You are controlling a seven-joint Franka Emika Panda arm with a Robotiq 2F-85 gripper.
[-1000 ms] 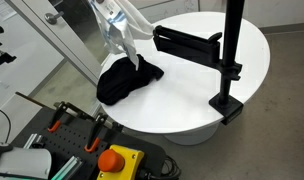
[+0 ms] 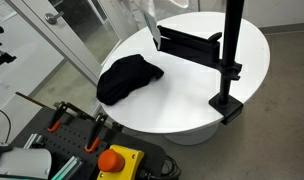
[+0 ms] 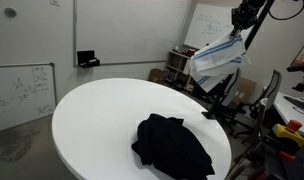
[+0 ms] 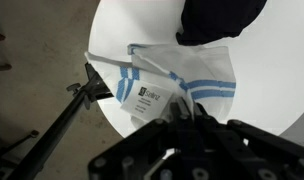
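Note:
A white cloth with blue stripes [image 3: 218, 60] hangs in the air from my gripper [image 3: 238, 32], which is shut on its upper part. Seen from the wrist, the cloth [image 4: 207, 72] spreads below my gripper, with a white printed label [image 4: 146, 102] on it. Only the lower edge of the cloth [image 2: 160, 8] shows at the top of exterior view 1, where the gripper is out of frame. A black cloth [image 2: 128, 78] lies crumpled on the round white table [image 2: 182, 105], apart from the striped one.
A black post [image 2: 229, 60] with a side arm [image 2: 188, 46] stands at the table's edge. Near the robot's base sits a red button on a yellow box [image 2: 118, 162]. Much of the tabletop [image 3: 102, 112] is bare.
In exterior view 1 the striped cloth has moved up and to the right, mostly leaving the frame. The black cloth has stayed where it was.

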